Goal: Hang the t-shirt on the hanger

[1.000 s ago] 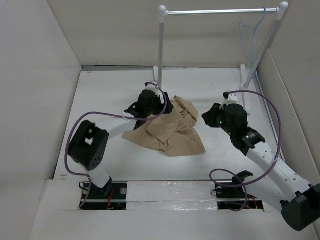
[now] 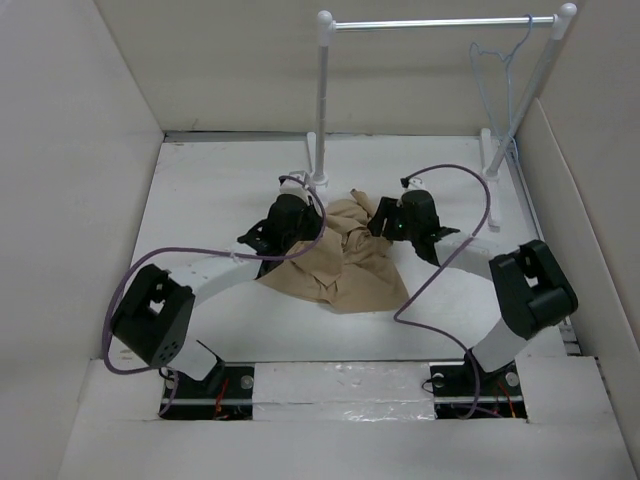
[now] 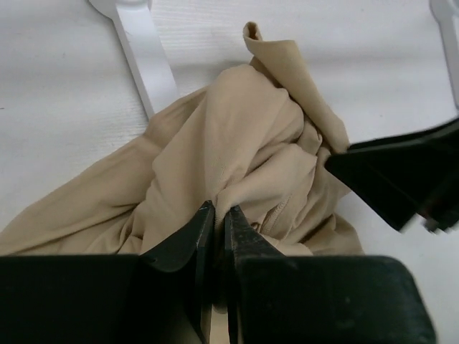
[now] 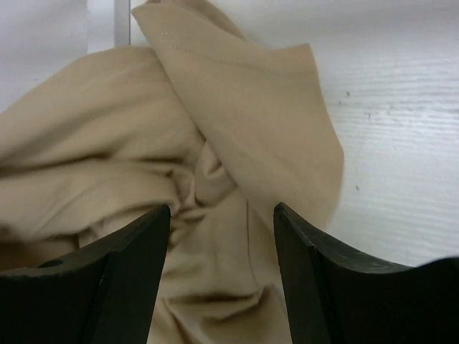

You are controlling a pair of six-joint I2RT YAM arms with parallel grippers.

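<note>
The tan t-shirt (image 2: 345, 280) lies crumpled on the white table. My left gripper is shut on a fold of it, on its left part in the top view. My right gripper is open, low over the shirt's right side, its fingers either side of creased fabric; a raised flap of cloth lies just beyond them. A thin blue hanger (image 2: 508, 80) hangs at the right end of the rail (image 2: 430, 24).
The rack's left post (image 2: 321, 110) stands just behind the shirt, its right post (image 2: 520, 110) at the back right. Bare table (image 2: 190, 190) shows to the left. Walls enclose the sides and back.
My right gripper has moved left onto the t-shirt's right side. My left gripper has shifted down-left from its position about a second ago, with cloth between its fingers.
</note>
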